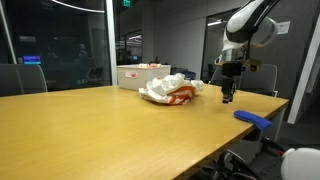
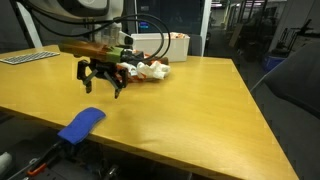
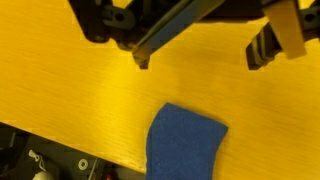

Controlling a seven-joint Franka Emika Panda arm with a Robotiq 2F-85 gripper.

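A flat blue cloth (image 1: 252, 119) lies at the table's edge close to the arm's base. In the wrist view the blue cloth (image 3: 185, 143) fills the lower middle, below the fingers and apart from them. My gripper (image 1: 227, 97) hangs above the table, on the inner side of the cloth. From the second exterior view, the gripper (image 2: 101, 93) is above and beyond the blue cloth (image 2: 82, 124). Its fingers (image 3: 142, 58) stand wide apart, with only bare table between them.
A crumpled white and orange bag (image 1: 172, 91) lies farther back on the table, with a white box (image 1: 142, 76) behind it. Most of the yellow table (image 1: 90, 125) is bare. A grid-like sheet (image 2: 28, 58) rests at the far left.
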